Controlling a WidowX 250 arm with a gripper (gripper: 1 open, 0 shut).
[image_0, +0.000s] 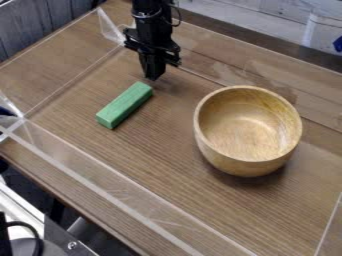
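My black gripper (152, 70) hangs at the top centre, its tip low over the wooden table, just above and behind a green block (124, 104). It appears shut, with nothing visible between its fingers. The green block lies lengthwise on a diagonal, apart from the gripper.
A large tan bowl (246, 125) stands on the right side of the table (160, 190). The table is clear at the left and front. A wall edge runs along the top right.
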